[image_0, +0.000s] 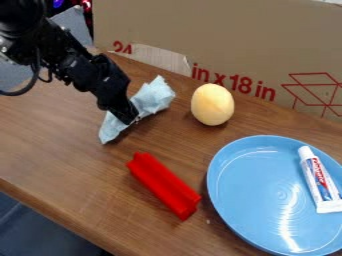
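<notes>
The black robot gripper (123, 108) reaches in from the upper left, its tip down at a crumpled light-blue cloth (151, 97) on the wooden table (80, 160). Whether its fingers grip the cloth or only press on it is hard to tell, as they are dark and partly overlap.
A pale yellow oval object (213, 104) stands right of the cloth. A red block (163, 185) lies in front. A blue plate (261, 200) at the right holds a toothpaste tube (319, 182). A cardboard box (247, 45) forms the back. The table's left part is clear.
</notes>
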